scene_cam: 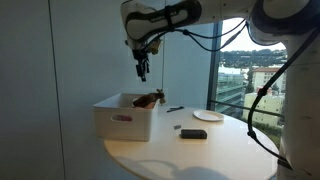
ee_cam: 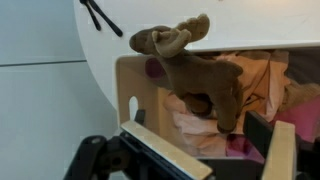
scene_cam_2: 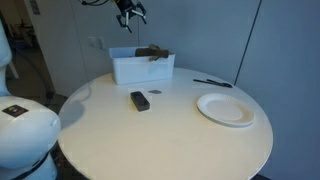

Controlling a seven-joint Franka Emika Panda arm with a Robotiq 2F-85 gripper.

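Observation:
A brown plush moose (ee_cam: 200, 72) with paler antlers lies in the white box (scene_cam: 121, 123), on top of pink and orange cloth (ee_cam: 262, 80). From outside, the moose (scene_cam: 149, 100) shows above the box's rim. Over the box hangs my gripper (scene_cam: 142, 76), well clear of the moose and pointing down. In exterior view 2 the gripper (scene_cam_2: 130, 20) has its fingers spread, with empty space between them. Its pale fingertips (ee_cam: 168, 150) appear at the bottom of the wrist view. The cloth deeper in the box is partly hidden.
On the round white table stand a white plate (scene_cam_2: 226, 110), a black block (scene_cam_2: 140, 101) and a small grey flat piece (scene_cam_2: 155, 92). Dark thin tools (scene_cam_2: 212, 83) lie near the back edge. The table's front is clear.

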